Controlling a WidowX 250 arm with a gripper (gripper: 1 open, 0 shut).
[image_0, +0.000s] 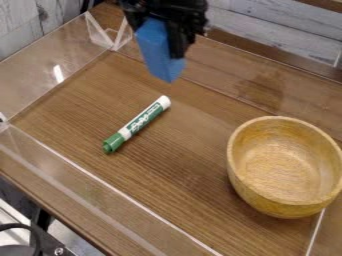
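At the top centre my gripper is shut on a blue block, held upright above the wooden table; its fingers are dark and blurred. Below it a white and green marker lies diagonally on the table. A round wooden bowl stands at the right, empty.
Clear plastic walls border the table at the left and along the front. A pale plank wall runs along the back. Black cables lie at the lower left. The middle of the table around the marker is clear.
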